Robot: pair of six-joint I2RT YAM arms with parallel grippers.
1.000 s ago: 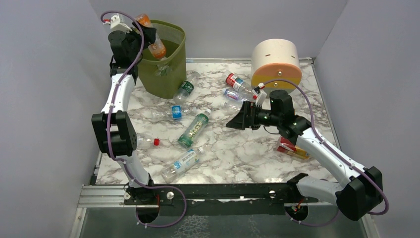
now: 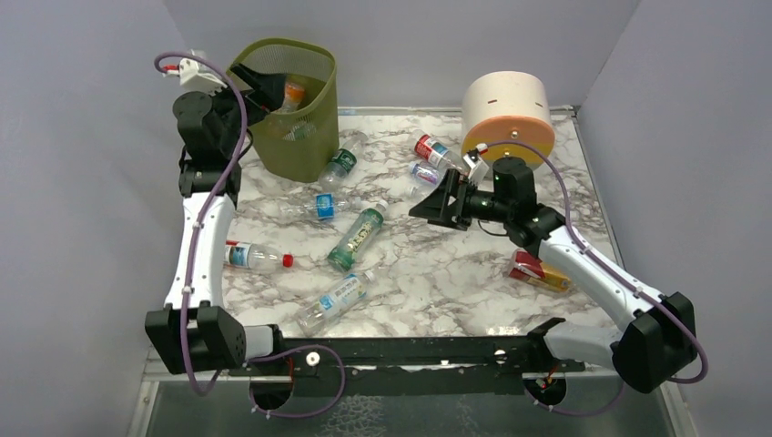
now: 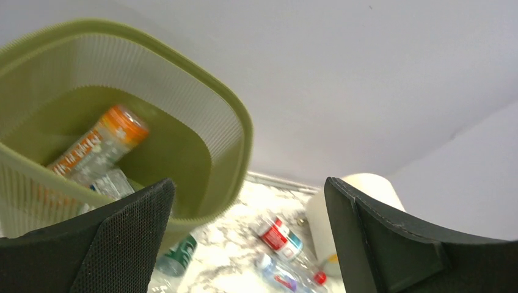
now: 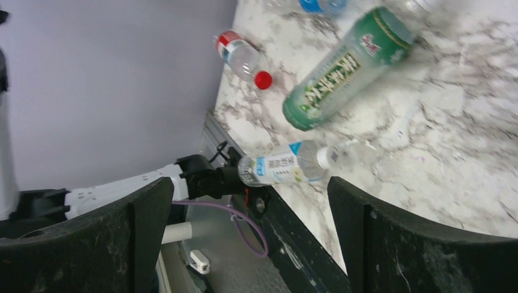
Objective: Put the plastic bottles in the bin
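My left gripper is open and empty at the near side of the green bin (image 2: 300,146); an orange-labelled bottle (image 3: 101,143) lies inside it. My right gripper hangs open over the table's right-middle. Loose bottles include a green-label bottle (image 2: 355,238), a clear bottle with white label (image 2: 337,300), a red-capped bottle (image 2: 259,257), a blue-label bottle (image 2: 309,207), a dark-green-label bottle (image 2: 339,164) beside the bin, and several near the back right, among them a red-label bottle (image 2: 434,150).
A cream cylinder (image 2: 505,109) stands at the back right. A red and yellow item (image 2: 537,273) lies at the right, behind the right arm. Grey walls enclose the sides and back. The centre-right marble surface is mostly clear.
My left arm has pulled back down and leftward from over the bin. The orange bottle that was at its gripper now lies in the bin. The right gripper has shifted slightly left.
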